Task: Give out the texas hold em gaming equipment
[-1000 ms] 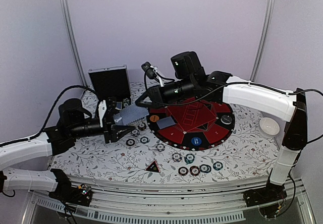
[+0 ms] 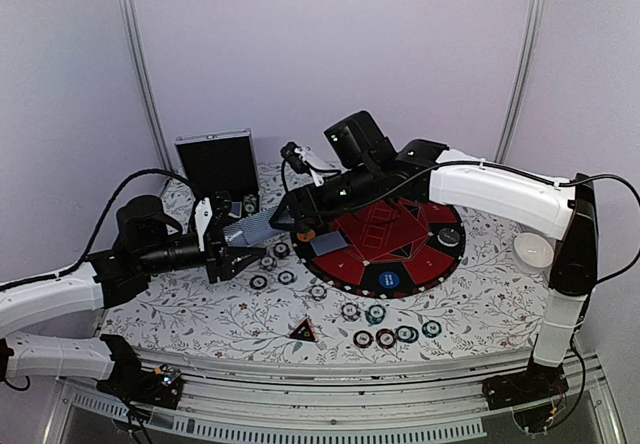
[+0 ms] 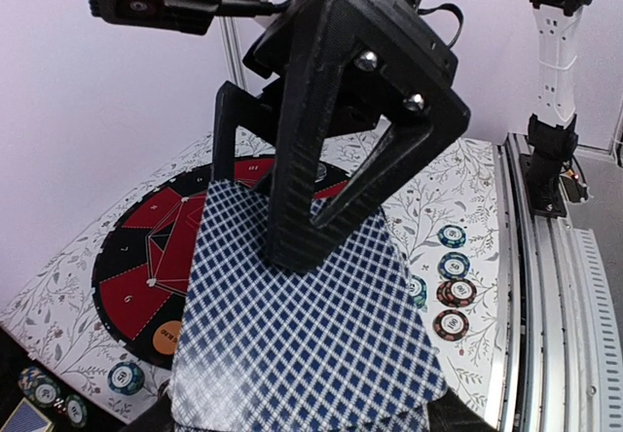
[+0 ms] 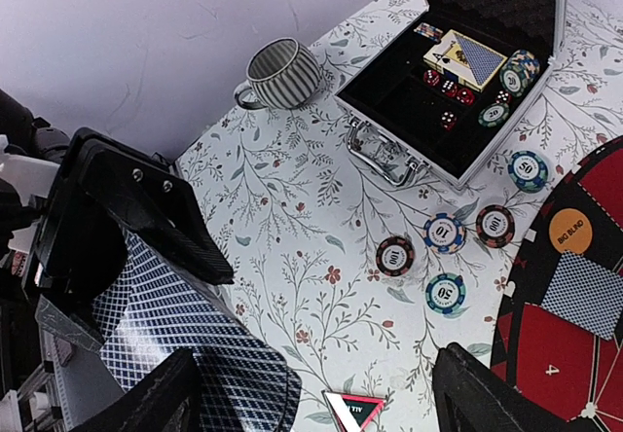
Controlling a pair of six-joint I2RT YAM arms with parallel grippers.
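Blue-and-white checked playing cards (image 2: 254, 228) are tilted in the air, with my left gripper (image 2: 224, 252) shut on their lower end. In the left wrist view the checked face of the cards (image 3: 302, 344) fills the lower middle. My right gripper (image 2: 290, 212) stands open at their upper end. One of its fingers (image 3: 297, 223) overlaps the checked face; the other passes behind the top edge. Contact there is hard to tell. The right wrist view shows the cards (image 4: 224, 374) beside its left finger. Another checked card or stack (image 2: 327, 242) lies on the round red-and-black board (image 2: 430, 264).
An open black case (image 4: 389, 82) holds cards, dice and chips. A striped mug (image 4: 284, 74) stands near it. Loose chips (image 2: 386, 338) and a triangular all-in marker (image 2: 303, 331) lie on the patterned table. A white bowl (image 2: 533, 252) is at the right.
My right gripper has moved left and lower in the top view, coming over the cards' upper end. The left arm and the cards look almost still.
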